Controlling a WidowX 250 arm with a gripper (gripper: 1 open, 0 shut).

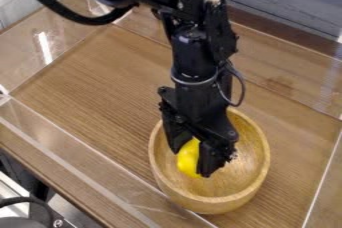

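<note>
A tan bowl (210,193) rests on the wooden table at the lower middle. Inside it is a yellow object (189,158), partly covered by my black gripper (201,152), which reaches down into the bowl over it. Whether the fingers are closed on the yellow object is unclear, as the gripper body hides much of it.
The wooden table (94,92) is clear to the left and behind the bowl. A clear plastic edge runs along the near left side, with cables below it. A wall stands at the back.
</note>
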